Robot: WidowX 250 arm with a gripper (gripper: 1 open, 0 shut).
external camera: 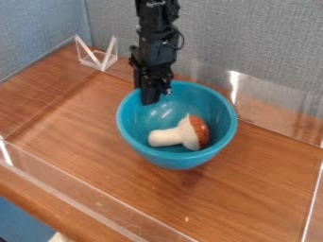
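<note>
A teal bowl (pixel 214 142) sits on the wooden table, holding a toy mushroom (pixel 171 134) with a white stalk and an orange-brown cap, lying on its side. The black gripper (pixel 150 95) comes down from the top onto the bowl's back-left rim and looks shut on it. Its fingertips are small and dark, partly hard to make out.
A white wire-like object (pixel 94 57) stands at the back left near the grey walls. The wooden table (pixel 76 123) is clear to the left and front right. A clear strip runs along the front-left edge and along the back.
</note>
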